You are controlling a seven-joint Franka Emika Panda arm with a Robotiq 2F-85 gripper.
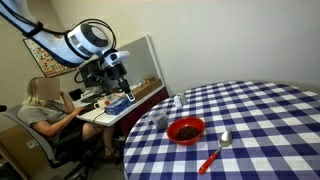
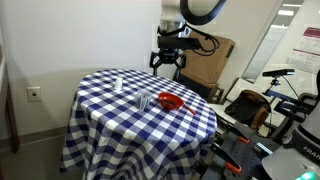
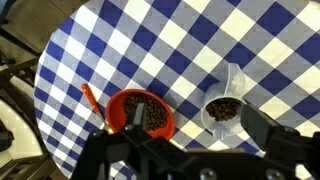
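Observation:
A red bowl [image 1: 186, 130] stands on the checkered tablecloth with dark bean-like pieces [image 3: 150, 112] in it. Beside it is a clear cup [image 3: 216, 92] with a handle; the wrist view shows similar dark pieces [image 3: 224, 109] at its bottom. A spoon [image 1: 225, 139] with a red handle [image 1: 207, 163] lies on the other side of the bowl. Above the table, apart from all of these, hangs my gripper [image 2: 167, 70]. In the wrist view its fingers [image 3: 262, 132] stand wide apart, open and with nothing between them. The bowl's lower edge is partly hidden there by the gripper.
A small white object [image 2: 118, 83] stands farther off on the tablecloth [image 1: 260, 110]. Much of the cloth is bare. A person [image 1: 45, 115] sits at a side desk [image 1: 112, 112] beyond the table, behind the arm in exterior view 1.

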